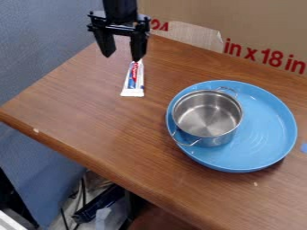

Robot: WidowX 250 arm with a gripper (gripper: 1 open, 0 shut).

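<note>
My gripper [122,47] hangs open at the top left, above the wooden table, just over the back end of a toothpaste tube [133,81]. The tube is white with red and blue print and lies on the table. A steel pot [206,118] with wire handles stands on a blue plate [270,126] at the right.
The wooden table [72,117] is otherwise clear on its left and front. A cardboard panel [258,27] stands along the back. A grey-blue padded surface lies beyond the left edge, and dark items lie below the table at bottom left.
</note>
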